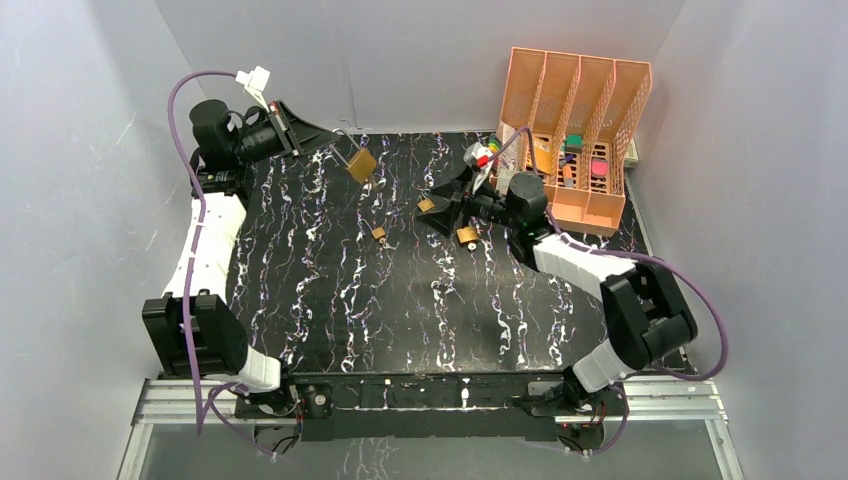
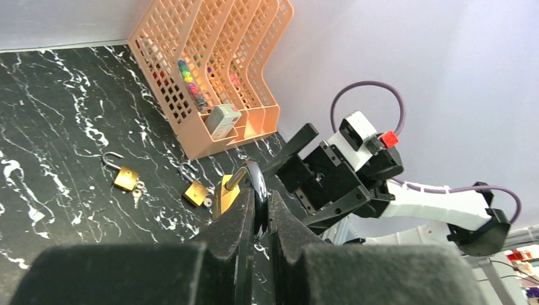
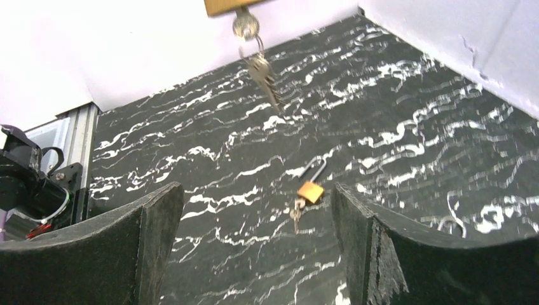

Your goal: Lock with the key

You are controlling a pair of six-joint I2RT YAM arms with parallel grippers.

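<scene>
My left gripper (image 1: 330,138) is shut on the shackle of a brass padlock (image 1: 361,165), held above the table at the back left. In the left wrist view the curved steel shackle (image 2: 259,184) passes between the fingertips, with part of the yellow body (image 2: 225,197) behind it. Whether the shackle is latched I cannot tell. From the padlock's underside, at the top of the right wrist view, a key (image 3: 246,24) sticks out, and a second, blurred key (image 3: 262,76) dangles from it. My right gripper stands open and empty.
Small padlocks lie on the black marbled table: one at the centre (image 1: 379,233), one near the right gripper's tips (image 1: 427,205), one beneath the right arm (image 1: 467,236). An orange divided rack (image 1: 590,210) stands at the back right. The front table is clear.
</scene>
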